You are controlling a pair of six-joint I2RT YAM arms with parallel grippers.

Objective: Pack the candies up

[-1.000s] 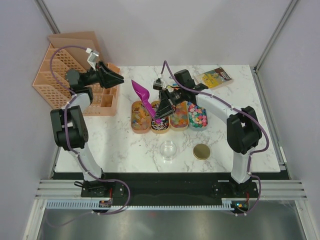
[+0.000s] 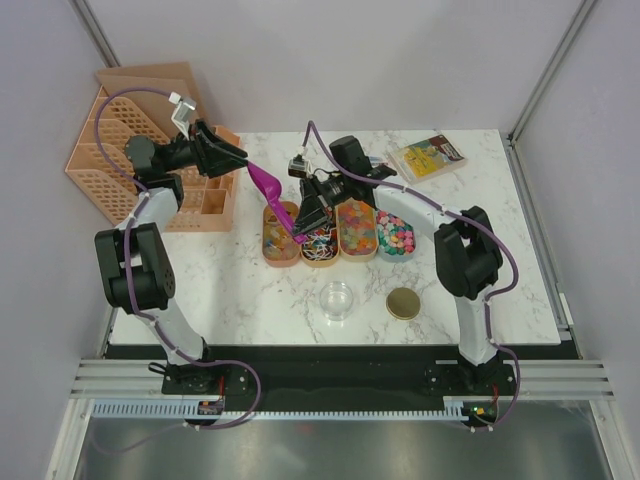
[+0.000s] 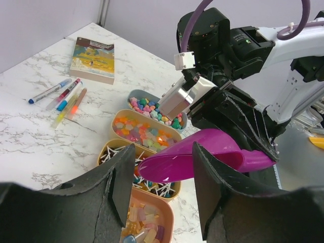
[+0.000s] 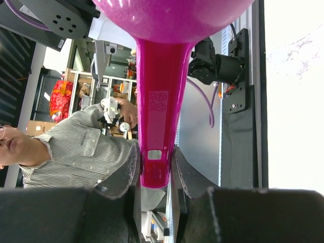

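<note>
A pink scoop (image 2: 264, 184) is in the air between my two grippers above the candy boxes. At its blade end, my left gripper (image 2: 243, 161) is part open and not holding it; in the left wrist view the scoop blade (image 3: 169, 163) lies beyond the fingertips, passing behind the right finger. My right gripper has a finger on each side of the handle (image 4: 156, 109) near its end; whether they press on it cannot be told. Below lie boxes of jelly candies (image 2: 281, 240), wrapped lollipops (image 2: 320, 245), orange-toned candies (image 2: 356, 228) and colourful balls (image 2: 396, 236).
A round clear jar (image 2: 336, 300) and a gold lid (image 2: 403, 303) sit at the table's front. A light wooden rack (image 2: 212, 208) stands at the left. Several markers (image 3: 67, 100) and a book (image 2: 427, 157) lie at the back. The front left of the table is bare.
Over the last second the right arm and the scoop have come leftward, and the blade has come near my left gripper.
</note>
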